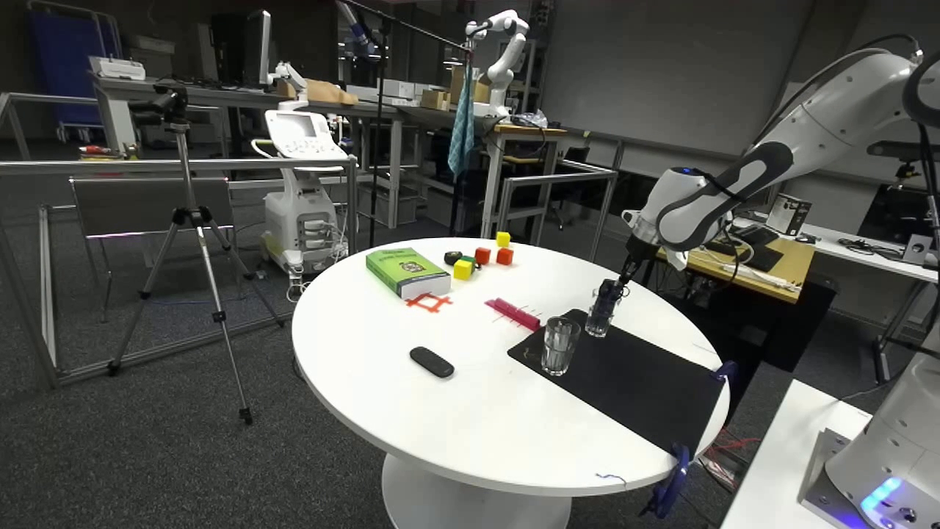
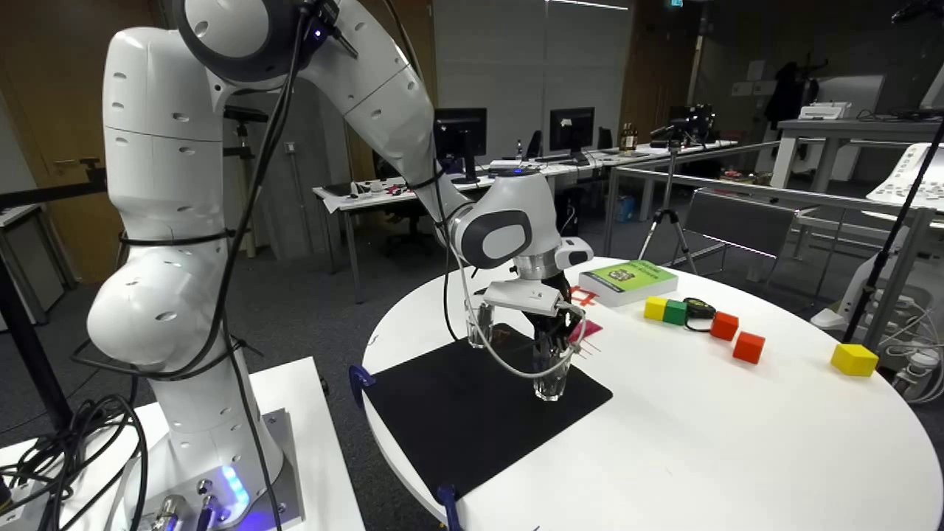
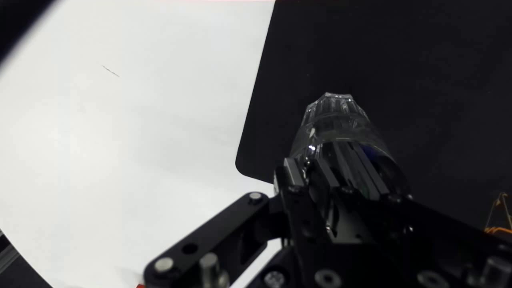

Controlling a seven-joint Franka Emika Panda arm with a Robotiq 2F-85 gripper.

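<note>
A clear drinking glass [image 2: 550,382] is at my gripper, over the black mat [image 2: 460,416]. The fingers are shut on the glass's wall, near its open end; the wrist view shows dark finger plates overlapping the clear side, with the glass's faceted base [image 3: 336,103] pointing away from me. Whether that base touches the mat or hangs just above it, I cannot tell. A second clear glass [image 1: 560,345] stands upright on the mat's edge, apart from the held one.
On the white round table [image 1: 379,388] lie a green book [image 1: 410,272], a dark flat oblong [image 1: 432,361], a pinkish-red strip [image 1: 513,314] and several coloured cubes, among them a yellow cube [image 2: 854,359]. Blue clamps [image 1: 674,483] grip the table edge by the mat. The table's front left is largely clear.
</note>
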